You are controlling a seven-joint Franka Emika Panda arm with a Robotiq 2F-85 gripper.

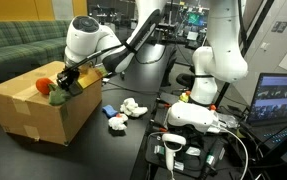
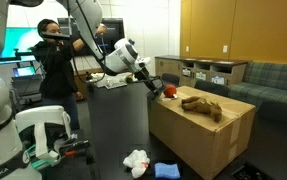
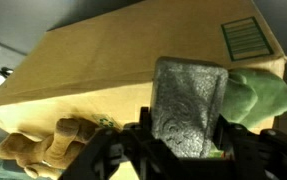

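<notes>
My gripper is shut, with a grey, shiny, mottled thing [image 3: 188, 100] between its dark fingers; I cannot tell what that thing is. A green soft toy [image 3: 255, 100] lies at the box's edge, just beside and partly behind the grey thing. In exterior view 1 the gripper [image 1: 71, 82] is right at the green toy [image 1: 58, 96], near the front of the cardboard box [image 1: 31, 117]. Whether it touches the toy is unclear. The red ball-like thing [image 1: 44, 85] sits on the box close by. In exterior view 2 the gripper is at the box's top edge, beside the red ball-like thing.
A brown plush toy [image 2: 203, 107] lies on the box top. Beside the box, a white toy [image 2: 136, 162] and a blue block [image 2: 167, 171] rest on the dark table. Clear table top lies around them.
</notes>
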